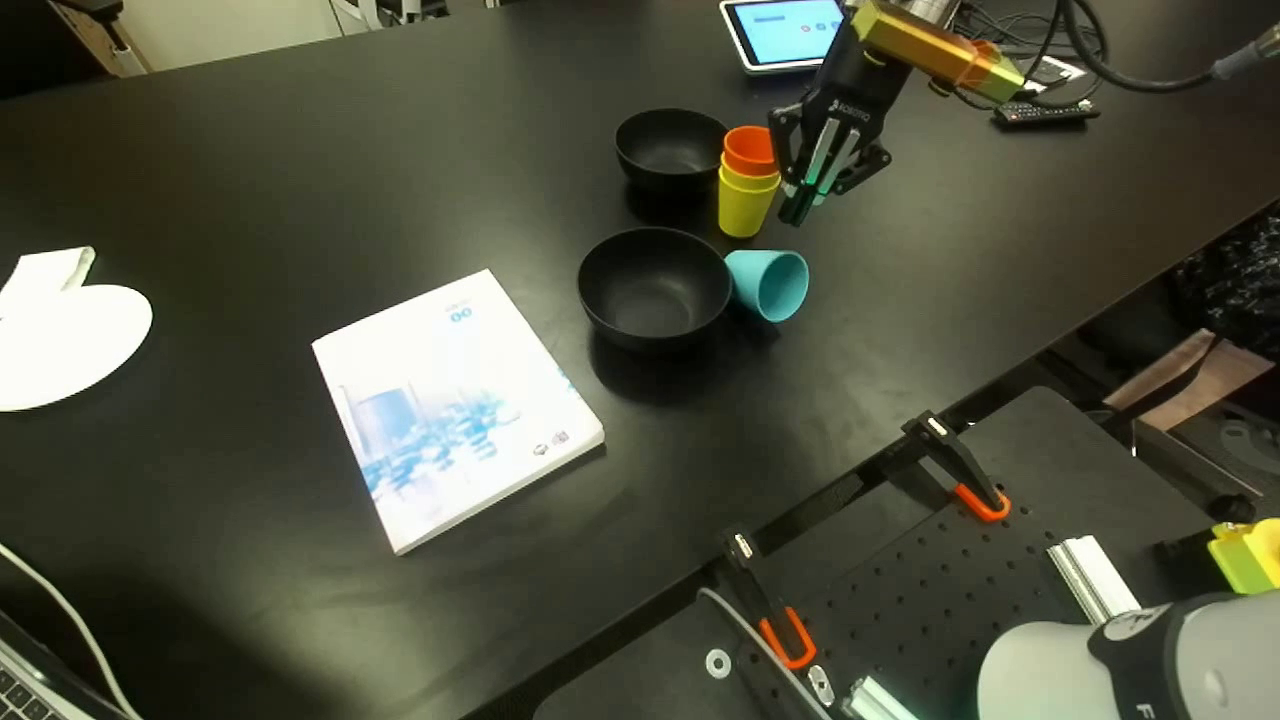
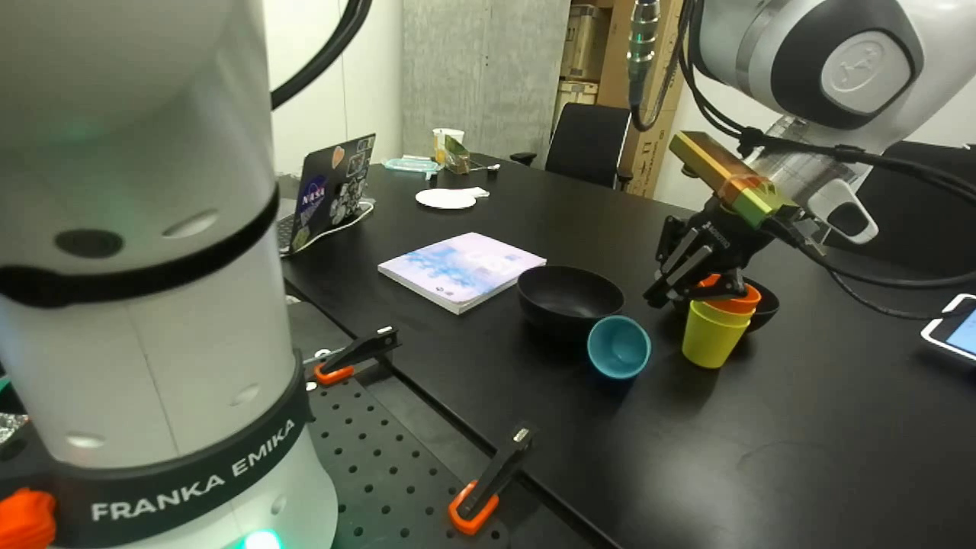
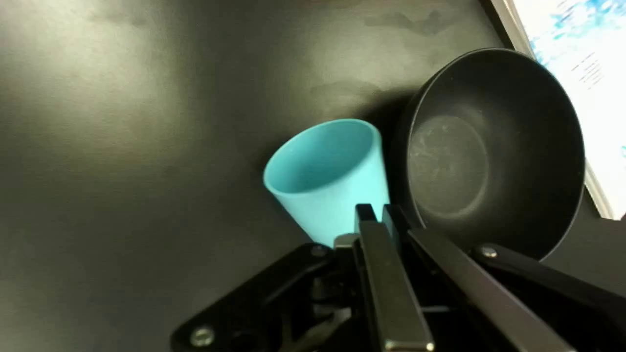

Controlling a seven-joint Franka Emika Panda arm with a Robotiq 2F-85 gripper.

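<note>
A turquoise cup (image 1: 750, 278) (image 3: 349, 205) lies tipped on its side on the dark table, its mouth turned away from the near black bowl (image 1: 654, 288) (image 3: 499, 158) right beside it. Whether cup and bowl touch, I cannot tell. My gripper (image 1: 800, 210) (image 2: 659, 291) hangs above the table behind the cup, fingers shut together and nothing between them. In the wrist view the fingertips overlap the cup's lower end, but both exterior views show them apart from it.
Stacked orange and yellow cups (image 1: 746, 204) (image 2: 711, 334) stand close to the gripper, in front of a second black bowl (image 1: 669, 150). A white book (image 1: 456, 408) lies left of the near bowl. Free table (image 1: 936, 276) extends to the right.
</note>
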